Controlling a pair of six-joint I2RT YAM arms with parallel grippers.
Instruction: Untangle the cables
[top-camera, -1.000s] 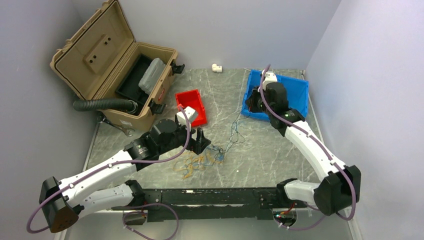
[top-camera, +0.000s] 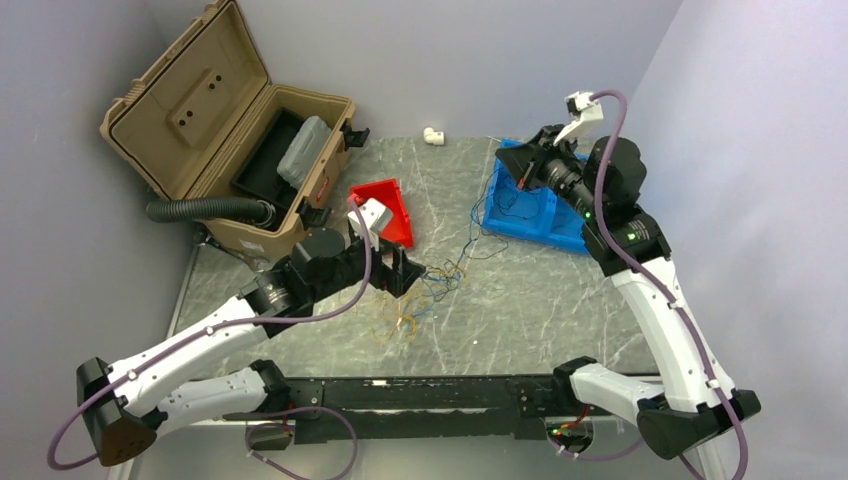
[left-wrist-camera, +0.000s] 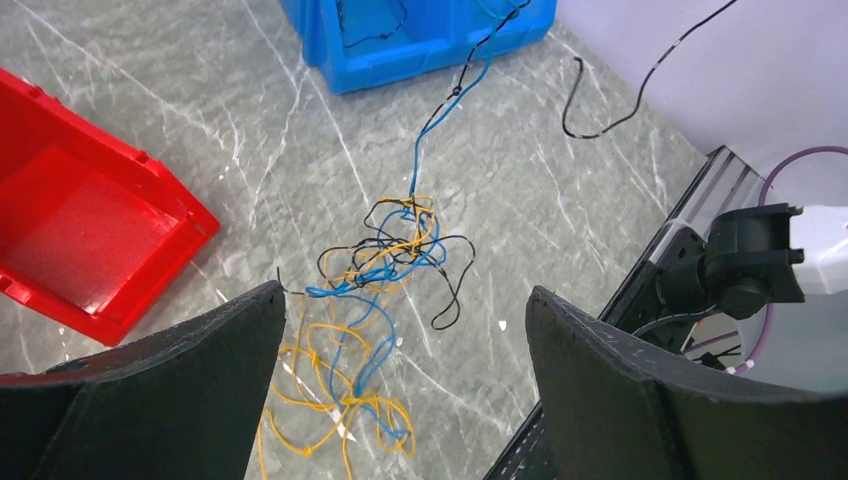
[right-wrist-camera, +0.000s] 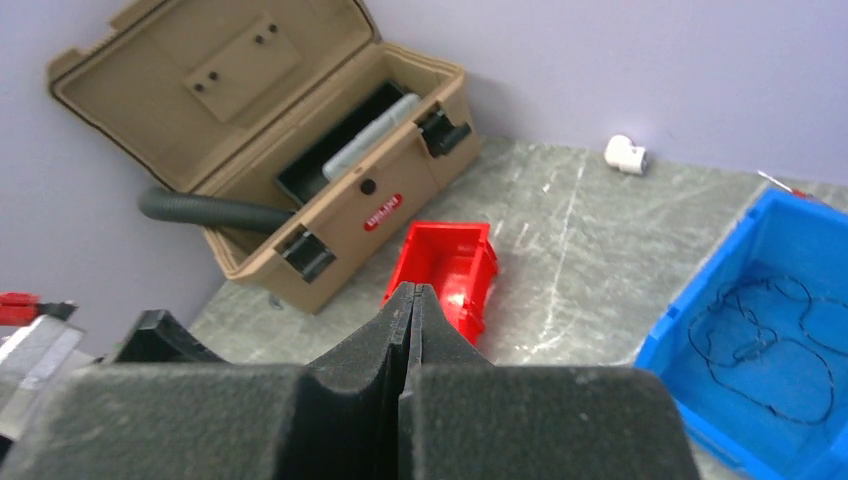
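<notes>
Yellow, blue and black cables (left-wrist-camera: 395, 255) lie knotted together on the grey table, yellow loops (left-wrist-camera: 350, 395) trailing below. From the knot a blue and black strand (left-wrist-camera: 440, 115) runs up past the blue bin. My left gripper (top-camera: 408, 280) hovers over the tangle, its fingers (left-wrist-camera: 620, 375) wide open and empty. Above the blue bin, my right gripper (top-camera: 502, 155) is shut, with strands leading up toward it. Its closed fingers (right-wrist-camera: 380, 345) hide the grip itself, but the tangle follows its motion. A loose black end (left-wrist-camera: 610, 125) dangles at the right.
The blue bin (top-camera: 545, 232) stands at the back right with dark cable (right-wrist-camera: 760, 345) inside. A red bin (top-camera: 402, 215) sits left of centre. An open tan case (top-camera: 335, 150) fills the back left, and a white fitting (top-camera: 433, 136) rests near the wall. The front right table is clear.
My right gripper has risen and swung outward over the blue bin. The tangle and its yellow loops have been drawn toward the back right. My left gripper has barely moved.
</notes>
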